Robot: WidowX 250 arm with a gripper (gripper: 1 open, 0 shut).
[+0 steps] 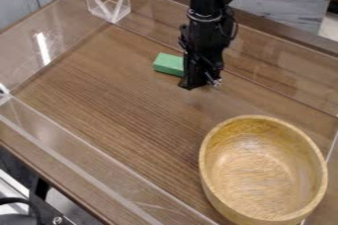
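My black gripper (pixel 197 77) is low over the middle-back of the wooden table, directly beside a green block (pixel 168 63) and partly in front of its right end. Its fingers look shut; whether anything is between them is hard to see at this size, and the block's main body lies to their left.
A large yellow bowl (pixel 262 199) fills the front right of the wooden table. A clear plastic object (pixel 109 4) stands at the back left. The middle and left of the table are otherwise bare.
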